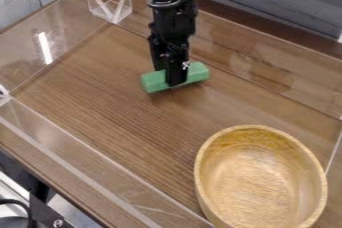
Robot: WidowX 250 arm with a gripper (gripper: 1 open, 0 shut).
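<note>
My black gripper (174, 70) reaches down from the top middle onto a green rectangular block (190, 74) lying diagonally on the wooden table. Its fingers are around the block's middle, shut on it. The part of the block between the fingers is hidden by the gripper.
A large cream oval bowl (261, 177) stands at the lower right. A clear plastic object (110, 2) is at the upper left, and another (6, 92) at the left edge. The wooden table (94, 122) is clear around the block.
</note>
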